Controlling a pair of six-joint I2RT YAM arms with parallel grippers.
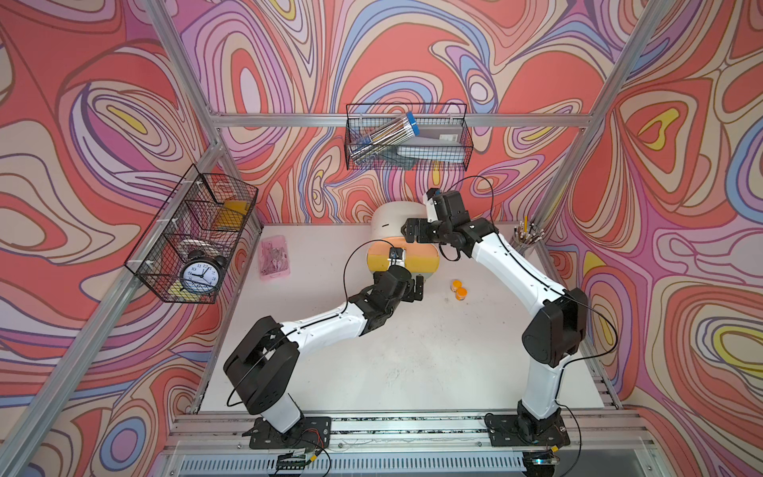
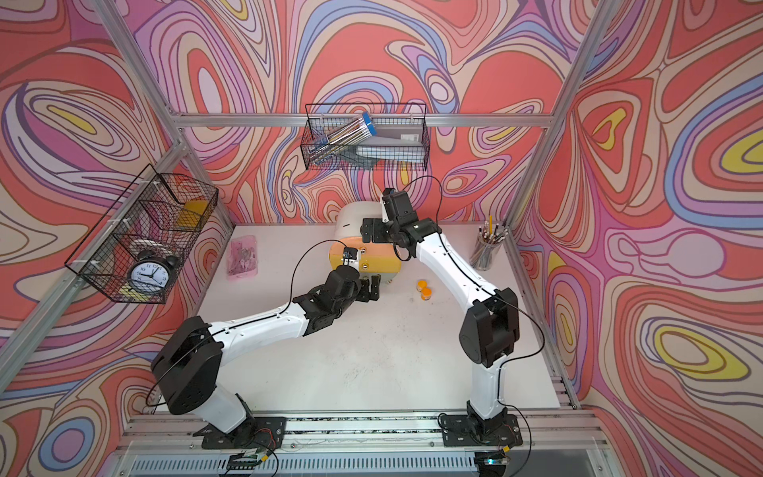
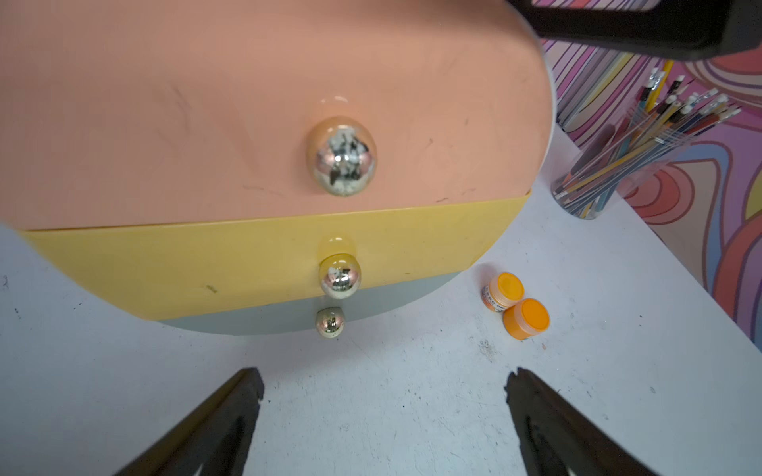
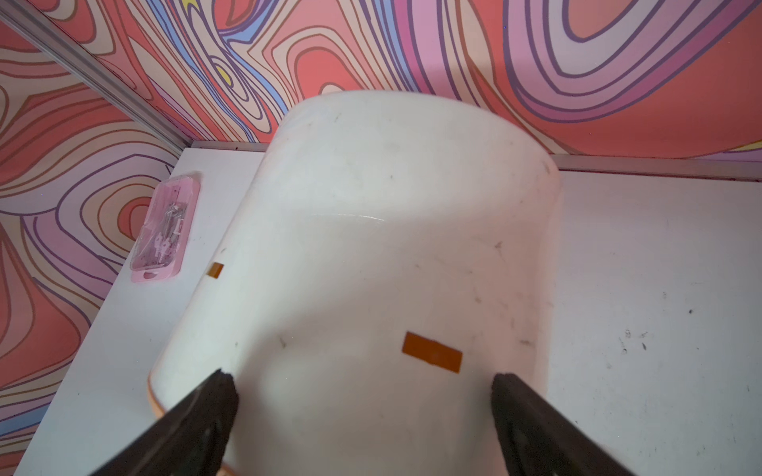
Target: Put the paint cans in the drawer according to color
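Two orange-lidded paint cans, a rear one and a front one, stand on the table right of the rounded drawer box. Its orange drawer, yellow drawer and grey bottom drawer all look closed in the left wrist view, each with a silver knob. In front of these knobs my left gripper is open, nothing between its fingers. My right gripper, also open and empty, is over the box's white top, apart or touching I cannot tell. What the drawers contain is hidden.
Brushes and pencils fill a clear cup at the back right. A pink tray lies at the back left. A wire basket hangs above the box. The front of the table is clear.
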